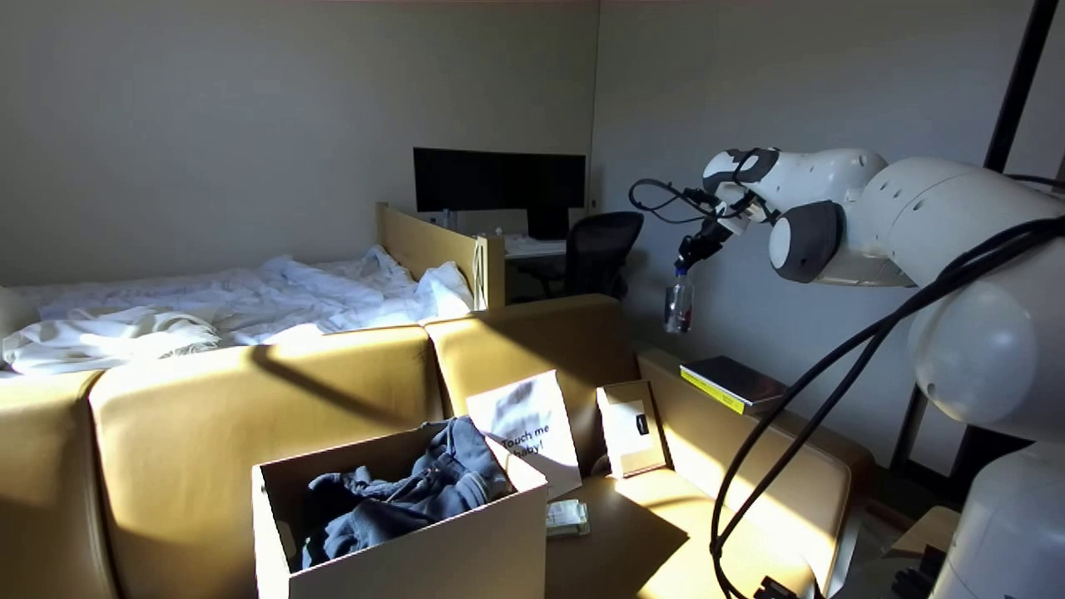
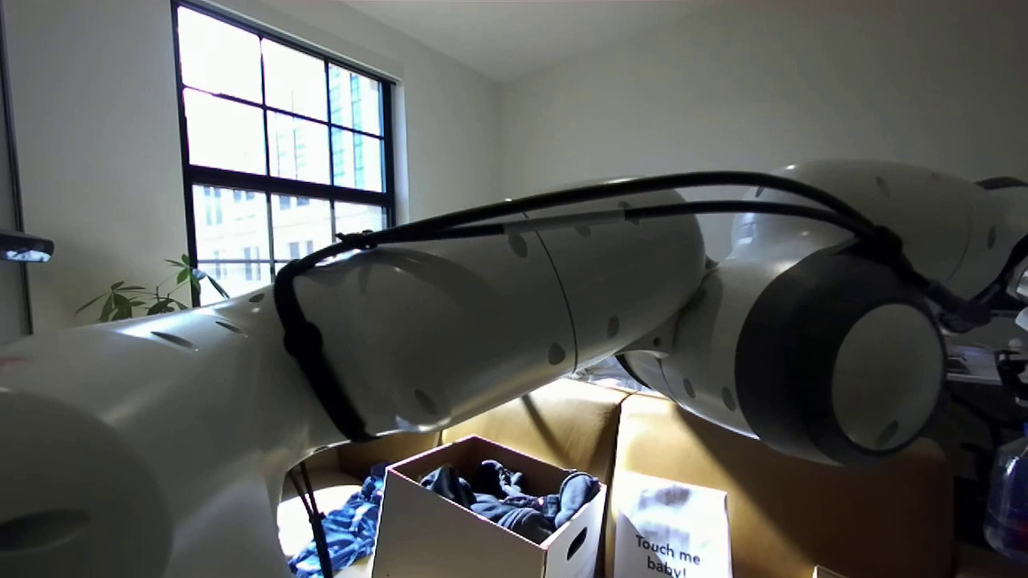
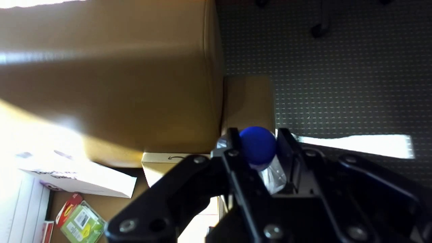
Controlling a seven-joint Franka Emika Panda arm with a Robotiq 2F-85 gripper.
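Observation:
A clear plastic bottle (image 1: 679, 305) with a blue cap (image 3: 258, 146) hangs upright from my gripper (image 1: 685, 261), high beside the couch's right end. In the wrist view my gripper is shut on the cap, one finger on either side. Below the cap, only bits of the clear bottle (image 3: 273, 177) show between the dark fingers. In exterior view 2 the bottle (image 2: 1009, 496) appears at the right edge. The couch armrest (image 3: 249, 101) lies underneath in the wrist view, with clear air between it and the bottle in exterior view 1.
A dark book stack (image 1: 736, 381) lies on the armrest. On the couch stand a cardboard box (image 1: 631, 429), a white printed bag (image 1: 529, 429) and a large box (image 1: 419, 559) of dark clothes. Small packs (image 3: 83, 220) lie near the bag. The bed (image 1: 240, 289) is behind.

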